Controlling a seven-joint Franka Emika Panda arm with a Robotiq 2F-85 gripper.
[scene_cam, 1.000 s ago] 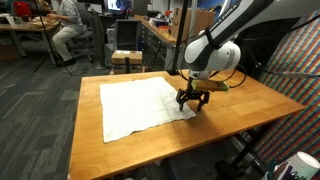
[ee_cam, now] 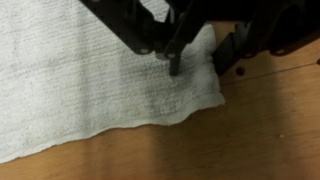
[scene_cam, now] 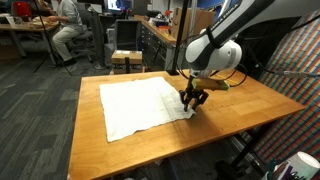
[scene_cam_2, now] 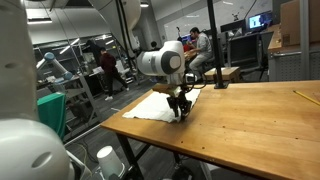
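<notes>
A white cloth lies spread on the wooden table, its surface slightly rumpled. Over the cloth's right-hand edge my gripper points down, its fingertips low at the fabric. Seen from the wrist, the gripper has its fingers part open, with a strip of cloth showing in the gap. One finger is over the cloth and the other is by its edge. Whether the fingertips press on the fabric is hard to tell. In the second exterior view the cloth lies partly behind the gripper.
Bare tabletop stretches along one side of the cloth. Beyond the table's far edge stands a small cardboard box. A person sits in the background, away from the table.
The fingers are closer together than about a second ago. The arm stays over the same cloth edge, and the rest of the cloth looks unchanged.
</notes>
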